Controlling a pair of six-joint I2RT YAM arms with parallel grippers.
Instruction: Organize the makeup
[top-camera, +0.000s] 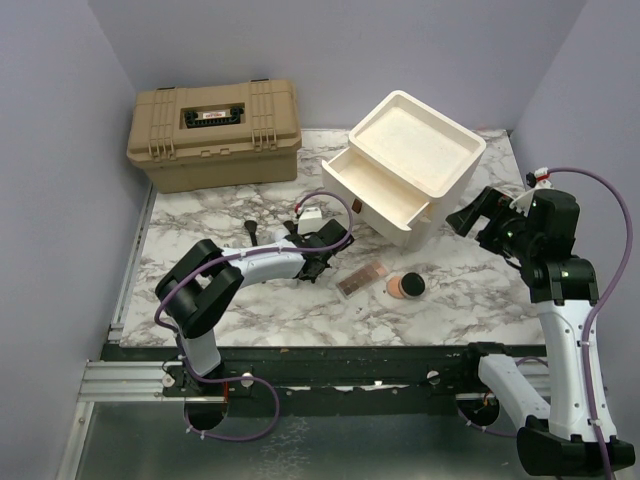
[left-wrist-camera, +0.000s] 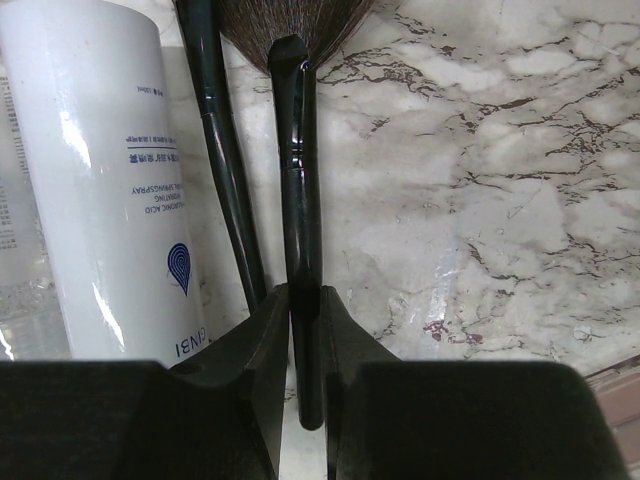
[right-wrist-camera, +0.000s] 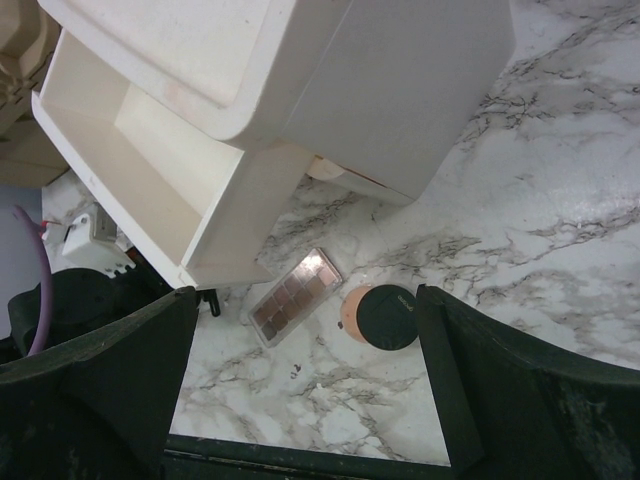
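Note:
In the left wrist view, my left gripper is shut on the handle of a slim black makeup brush (left-wrist-camera: 298, 190), whose lower end shows between the fingers. Beside it lies a second black brush (left-wrist-camera: 228, 170), and left of that a white spray bottle (left-wrist-camera: 110, 180). Brown fan bristles (left-wrist-camera: 290, 18) spread at the top. My right gripper stands open and empty, high at the table's right side. A pink palette (top-camera: 362, 279) and a black-lidded jar (top-camera: 408, 286) lie mid-table. The white organizer's drawer (top-camera: 378, 190) is pulled out and looks empty.
A tan toolbox (top-camera: 215, 160) occupies the back left. The white organizer's flat top (top-camera: 420, 135) rises at the back right. Another dark brush (top-camera: 250, 230) lies behind the left arm. Bare marble shows at front left and right.

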